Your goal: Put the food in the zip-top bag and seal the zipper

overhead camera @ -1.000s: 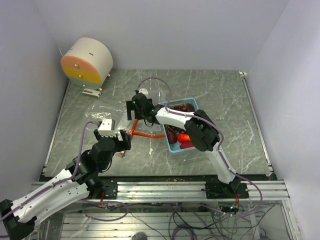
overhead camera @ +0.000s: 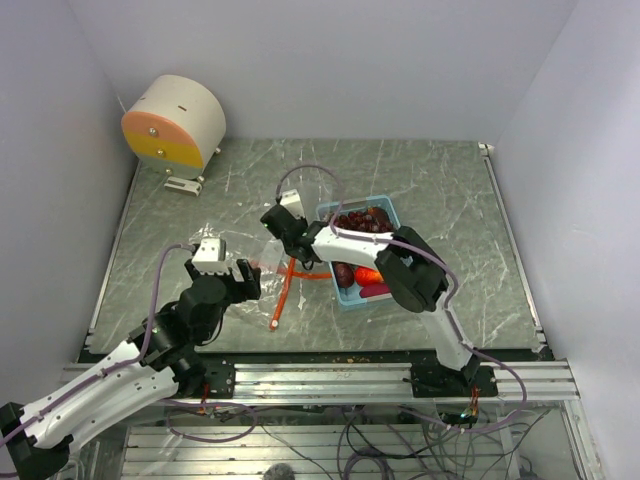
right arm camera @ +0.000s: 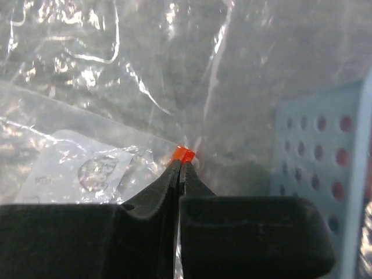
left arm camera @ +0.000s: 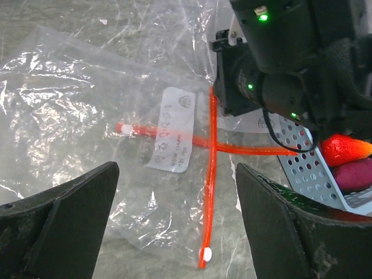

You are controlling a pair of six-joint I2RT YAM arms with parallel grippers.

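Note:
A clear plastic bag (left arm camera: 64, 128) with a white label (left arm camera: 175, 131) lies flat on the table. Two orange zipper strips cross at its right: one upright strip (left arm camera: 209, 186) with a white slider, and one sideways strip (left arm camera: 256, 150). My right gripper is shut on the far end of the upright strip, whose orange tip shows at its fingertips. My left gripper stands open above the bag with nothing between its fingers. Food fills a blue basket (left arm camera: 308, 168), including an orange-red pepper (overhead camera: 367, 277) and a dark red item (left arm camera: 354, 176).
Under the right arm, the basket sits close to the strips' right ends. A rounded cream container (overhead camera: 180, 115) with an orange and yellow front stands at the back left. The table's right side (overhead camera: 455, 230) is clear.
My right gripper has closed and moved slightly right and towards the front, and the upright orange strip and bag have shifted with it. The left arm has stayed still.

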